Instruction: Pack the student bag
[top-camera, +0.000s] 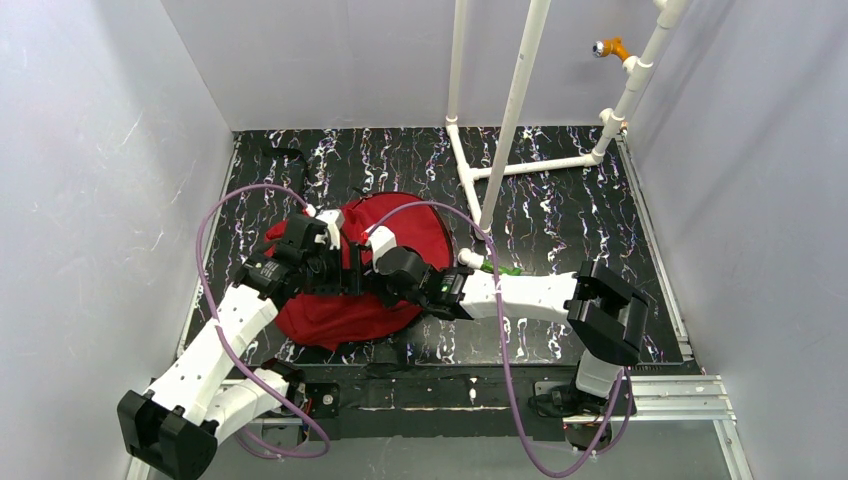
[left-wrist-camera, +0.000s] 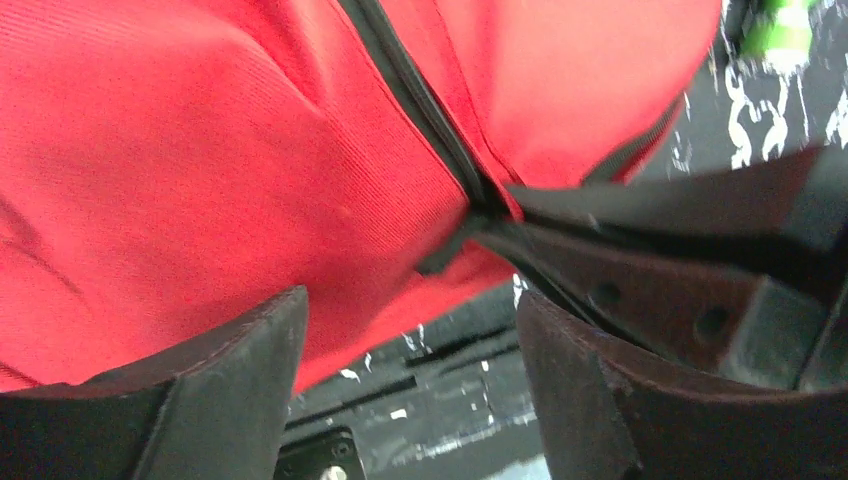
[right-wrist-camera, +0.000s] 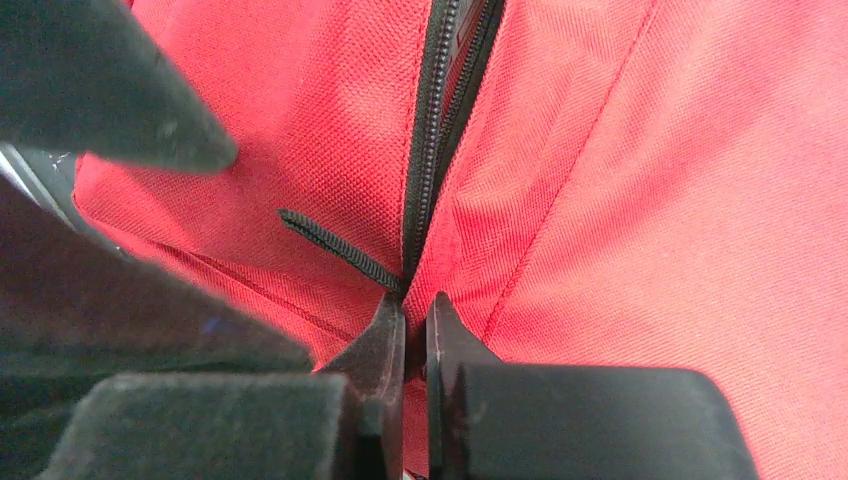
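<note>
The red student bag (top-camera: 320, 318) lies on the dark marbled table, both grippers over its middle. A black zipper crosses it, its two toothed edges slightly parted in the right wrist view. My right gripper is shut on a fold of red fabric at the zipper's end, where a short black strap (right-wrist-camera: 340, 245) sticks out. Close by, my left gripper stands open over the bag, and nothing shows gripped between its fingers. The right gripper's fingers (left-wrist-camera: 640, 290) reach in from the side there. What the bag holds is hidden.
A green object with a white end (top-camera: 505, 269) lies just right of the bag, partly behind my right arm. A white pipe frame (top-camera: 520, 168) stands at the back right. Bare table (top-camera: 560, 220) shows on the right.
</note>
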